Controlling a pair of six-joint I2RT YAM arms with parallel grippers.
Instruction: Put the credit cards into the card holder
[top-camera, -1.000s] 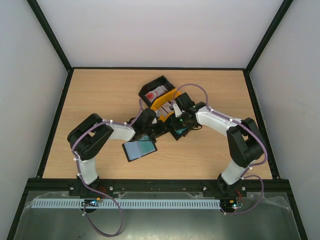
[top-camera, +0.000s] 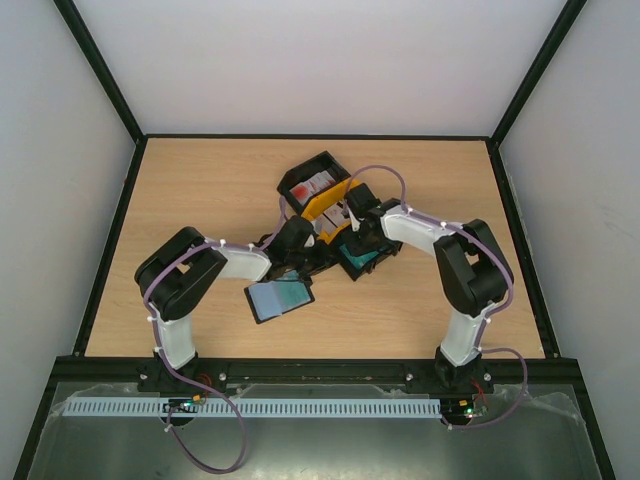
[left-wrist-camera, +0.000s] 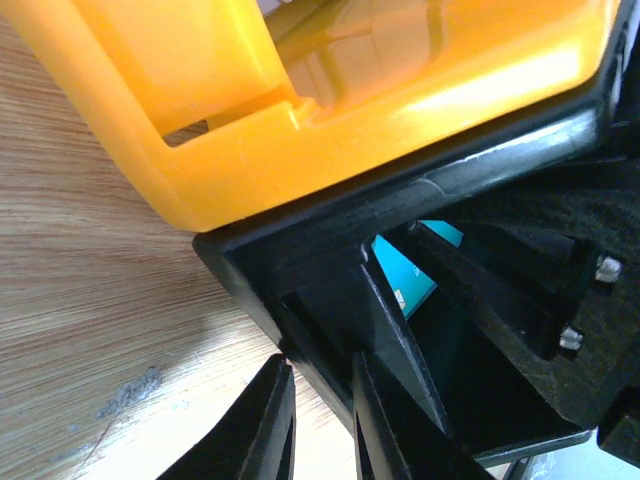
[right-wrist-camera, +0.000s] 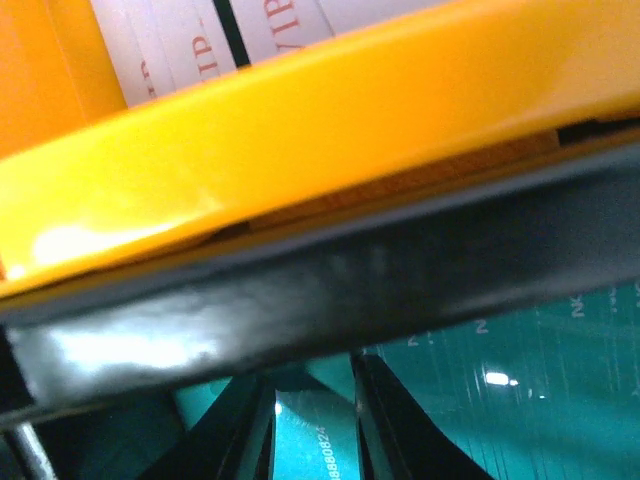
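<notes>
The card holder stands open in the top view, with a yellow section (left-wrist-camera: 420, 90) holding white cards (right-wrist-camera: 160, 40) and a black compartment (right-wrist-camera: 320, 270) holding teal cards (right-wrist-camera: 480, 400). My left gripper is at that compartment's outer left side, shut on the black holder's wall or edge, seen close in the left wrist view. My right gripper reaches down into the compartment at the teal cards, its fingers part open, the tips partly hidden by the black rim; whether a card is between them I cannot tell.
A black-edged pad with pale blue and teal items (top-camera: 275, 300) lies below the left arm. A second black compartment (top-camera: 297, 170) with red and white cards is at the back. The wooden table (top-camera: 190, 180) is clear at both back corners.
My right arm has shifted slightly toward the upper left over the teal compartment, its elbow drawing inward. The left arm and the holder look still.
</notes>
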